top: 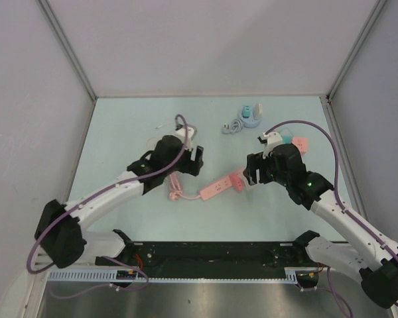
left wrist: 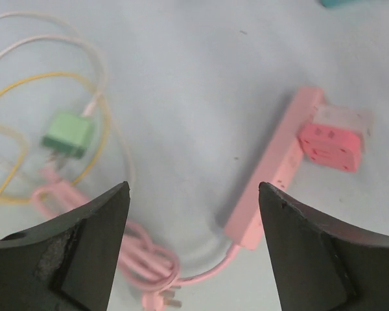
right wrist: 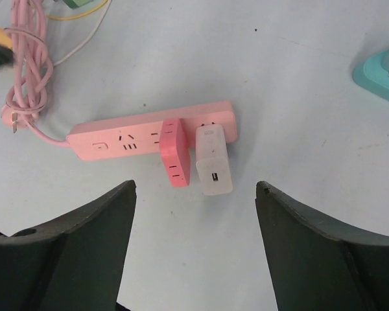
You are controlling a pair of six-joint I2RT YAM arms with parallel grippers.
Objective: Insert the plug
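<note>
On the table lies a pink power strip [right wrist: 97, 142], its cord running to a coiled bundle [right wrist: 27, 78]. Two plug blocks, a pink one [right wrist: 174, 152] and a white one [right wrist: 214, 159], sit side by side against the strip's end in the right wrist view. Whether their prongs are fully seated cannot be seen. My left gripper [top: 196, 160] hangs above the table left of the strip, its fingers [left wrist: 84, 253] apart with nothing between them. The right gripper [top: 254, 171] is open and empty, above and right of the plugs.
A green connector [left wrist: 69, 134] with white and yellow cables lies at the left. At the back stands a blue-white item [top: 251, 119] with a coiled cord [top: 233, 126]. A pink block [top: 300, 144] lies at the right. The table's front strip is mostly clear.
</note>
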